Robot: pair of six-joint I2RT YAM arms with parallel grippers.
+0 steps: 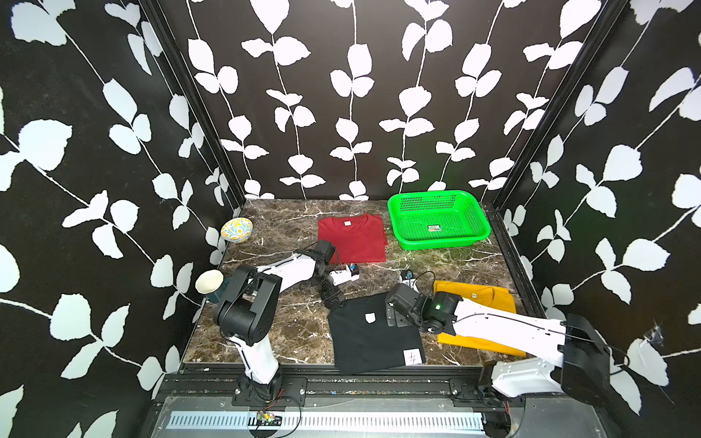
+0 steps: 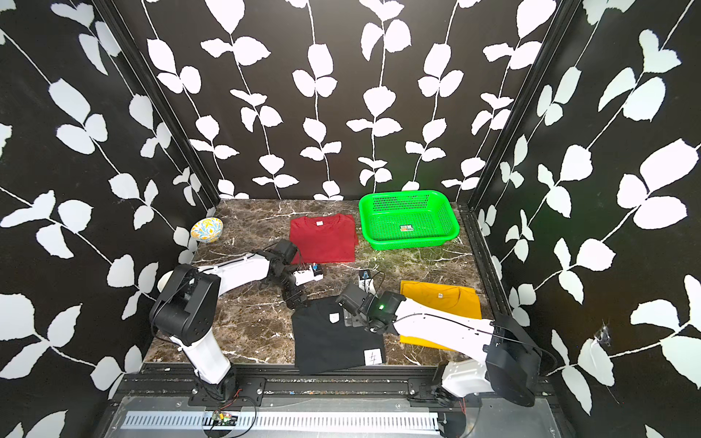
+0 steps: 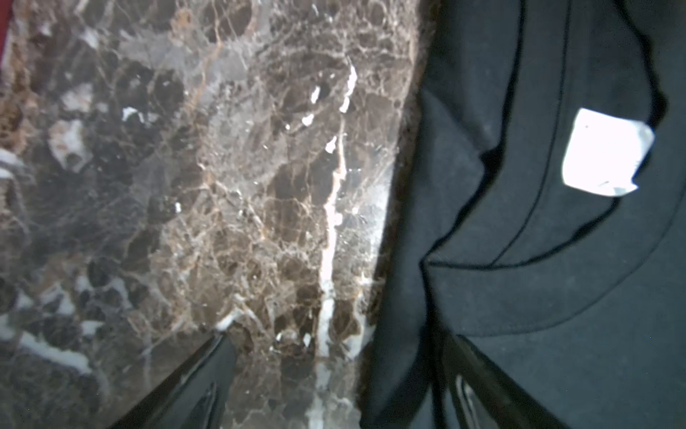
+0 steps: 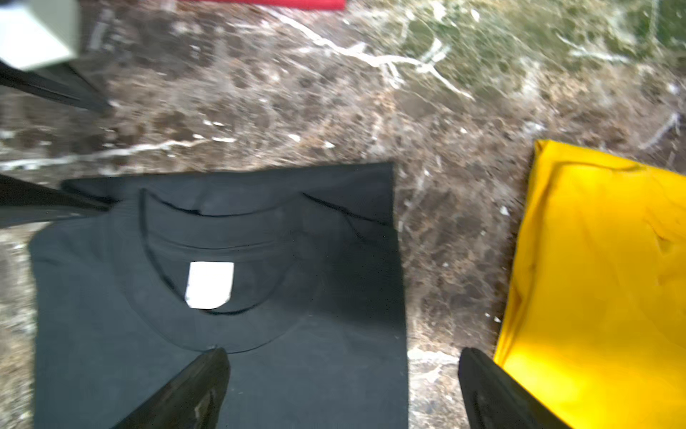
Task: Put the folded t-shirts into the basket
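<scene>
On the marble table a folded black t-shirt (image 1: 368,343) lies at the front middle, the red t-shirt (image 1: 354,241) behind it, and the yellow t-shirt (image 1: 478,295) to its right. At the back right stands the green basket (image 1: 478,237), with no shirt inside. My left gripper is partly open over the black shirt's back left edge; one fingertip is above the cloth, the other above bare marble. Over the right side of the black shirt, my right gripper stands open, nothing between its fingers. Whether the left fingertips touch the cloth cannot be told.
A patterned bowl (image 1: 236,230) stands at the back left, and a cup (image 1: 209,281) sits at the left edge behind the left arm. Both grippers are close together around the black shirt. Bare marble lies between the red shirt and the basket.
</scene>
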